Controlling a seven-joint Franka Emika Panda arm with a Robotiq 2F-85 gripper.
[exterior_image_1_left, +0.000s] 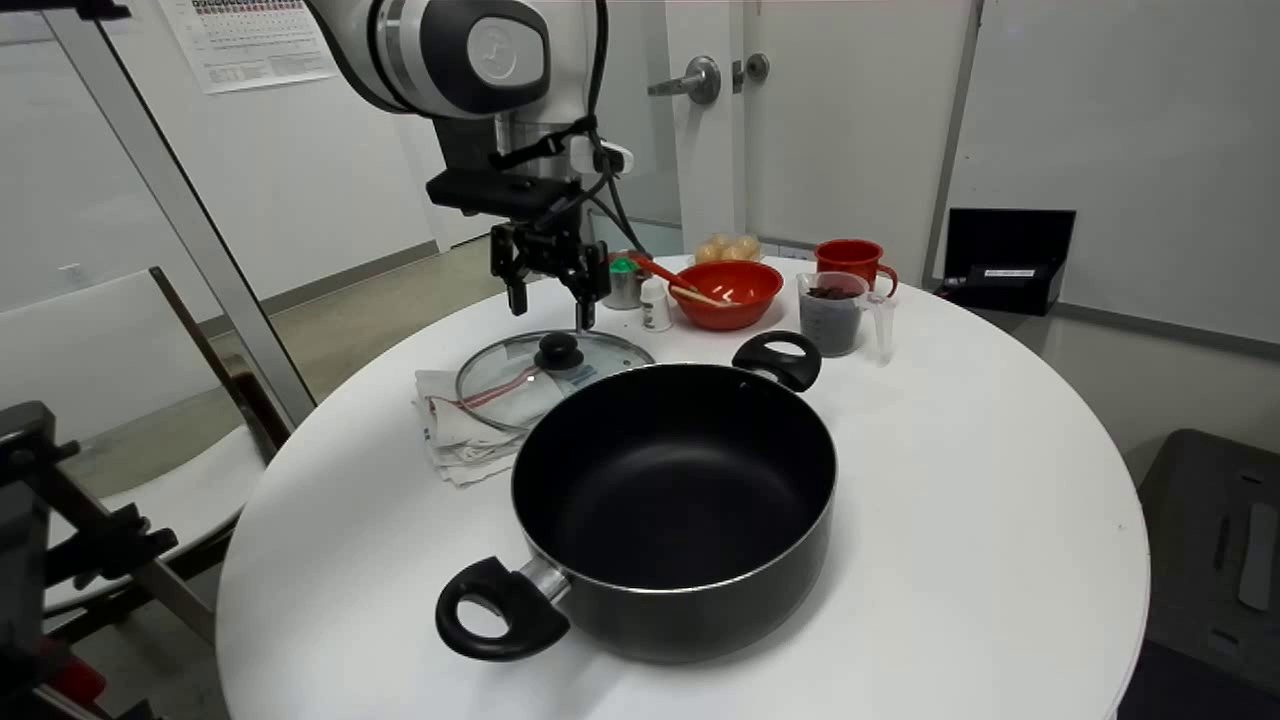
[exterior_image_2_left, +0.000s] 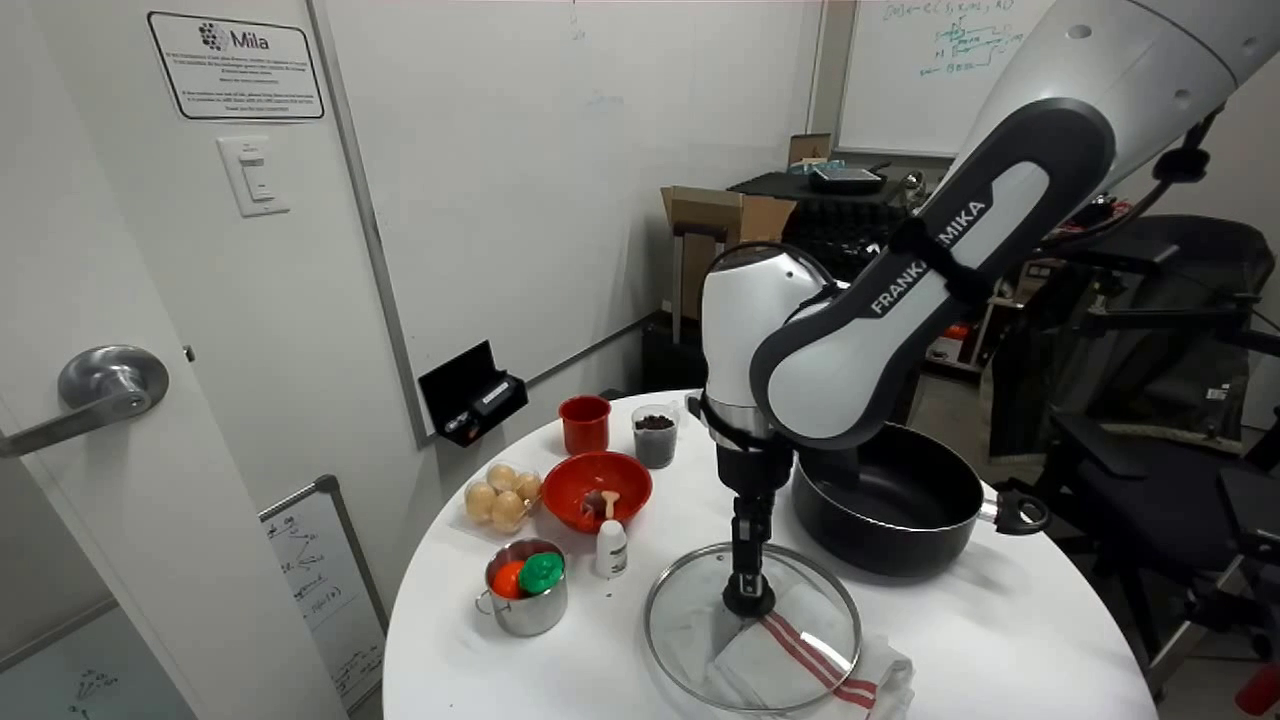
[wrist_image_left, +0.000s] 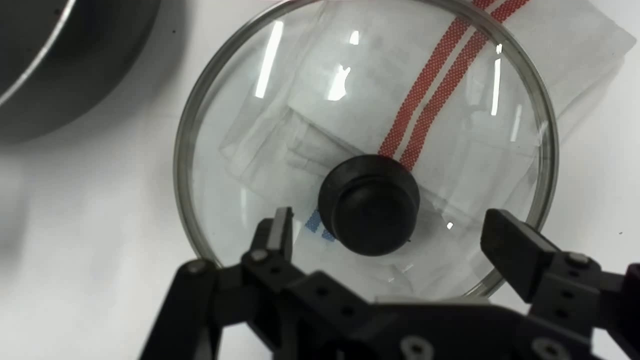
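Observation:
A round glass lid (wrist_image_left: 252, 156) with a metal rim and a black knob (wrist_image_left: 375, 210) lies partly on a folded white cloth (wrist_image_left: 576, 54) with red stripes. Over the lid hangs my gripper, open, its fingers spread wide to either side of the knob in the wrist view and nothing held. In exterior view 1 the fingertips (exterior_image_1_left: 585, 314) hang a little above the knob, apart from it. Beside the lid stands a deep black pot (exterior_image_1_left: 684, 624) with two handles, uncovered and empty.
Behind the lid are a red bowl (exterior_image_2_left: 630, 486) with a utensil, a small white bottle (exterior_image_2_left: 611, 550), a steel cup (exterior_image_2_left: 528, 612) with toy vegetables, eggs (exterior_image_2_left: 504, 498), a red mug (exterior_image_2_left: 584, 426) and a measuring cup (exterior_image_2_left: 655, 444). The table's right side (exterior_image_1_left: 984, 480) is clear.

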